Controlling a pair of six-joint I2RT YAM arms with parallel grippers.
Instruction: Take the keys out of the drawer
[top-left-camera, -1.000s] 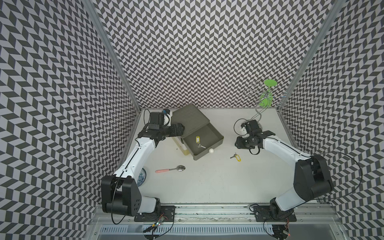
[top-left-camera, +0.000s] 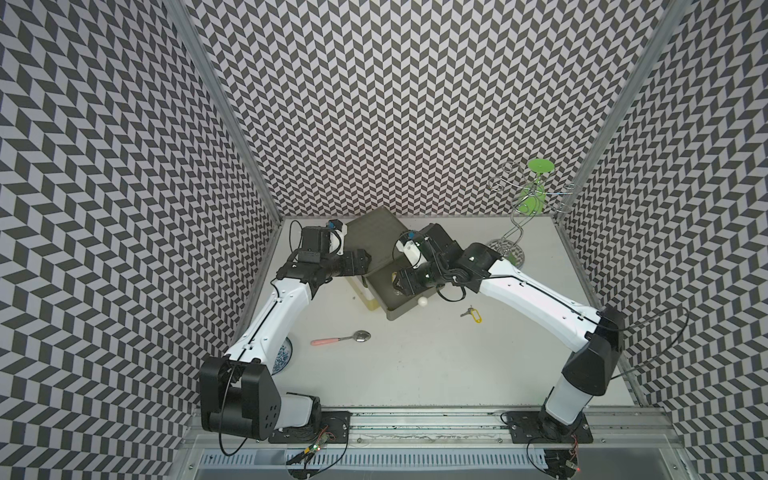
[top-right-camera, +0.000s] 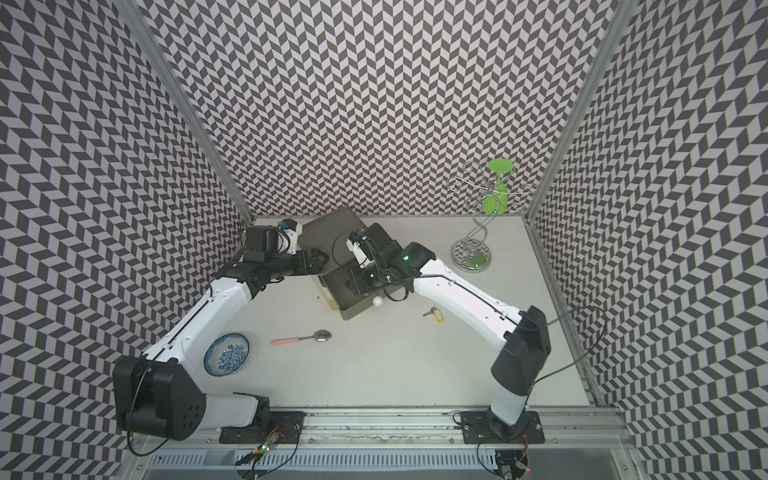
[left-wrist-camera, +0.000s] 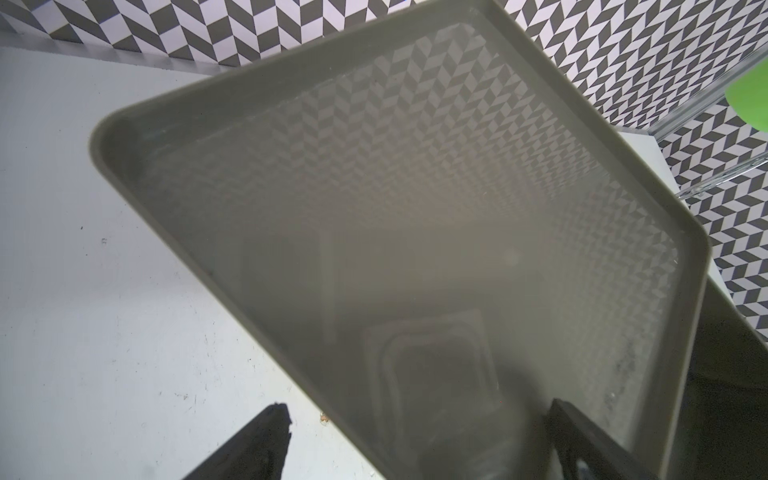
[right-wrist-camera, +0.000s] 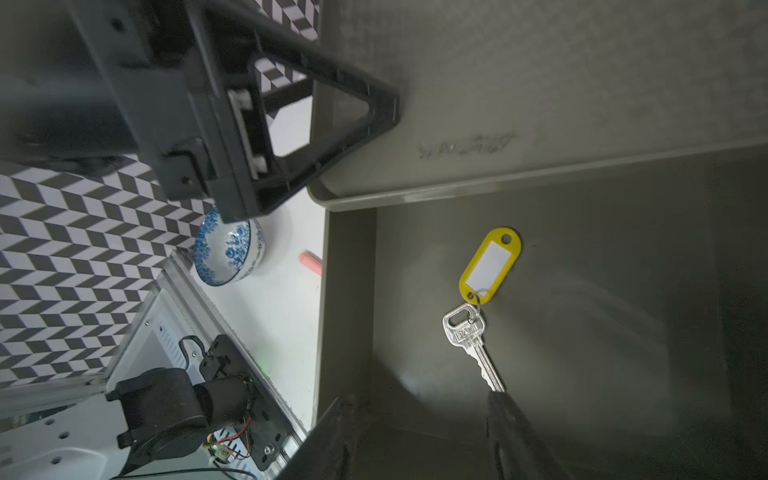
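Inside the grey-green drawer (right-wrist-camera: 348, 304) lies a silver key (right-wrist-camera: 464, 328) on a ring with a yellow tag (right-wrist-camera: 502, 244). My right gripper is over the drawer, open, its fingertips beyond the key's blade end and nothing between them. From above, the right gripper (top-left-camera: 398, 281) covers most of the key. At the lid's left edge, my left gripper (top-left-camera: 366, 261) has its fingers wide apart in the left wrist view; the grey lid (left-wrist-camera: 416, 240) spans ahead of them, its edge running between. A second key with a yellow tag (top-left-camera: 476, 317) lies on the table.
A white ball (top-left-camera: 423, 301) sits at the drawer's right front. The spoon (top-left-camera: 344, 339) and blue-patterned bowl (top-right-camera: 227, 354) are to the left. A wire stand with green discs (top-left-camera: 507, 253) stands at back right. Front table is clear.
My right arm has swung left from the table's right side and now reaches over the drawer, covering the key there from above. The left arm and the drawer look unmoved.
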